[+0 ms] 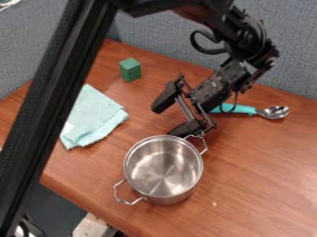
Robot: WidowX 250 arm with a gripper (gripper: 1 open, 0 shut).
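Observation:
The black gripper (173, 109) is low over the middle of the table, between a steel pot (164, 168) in front and a spoon with a turquoise handle (235, 109) behind it. Its lower end reaches the pot's far rim near a wire handle; whether it touches or holds it cannot be told. A pale mint cloth (92, 116) lies at the left, and a green cube (130, 69) stands at the back left.
The wooden table (254, 176) is clear at the right and front right. A black slanting beam crosses the left of the view. Grey padded walls stand behind the table.

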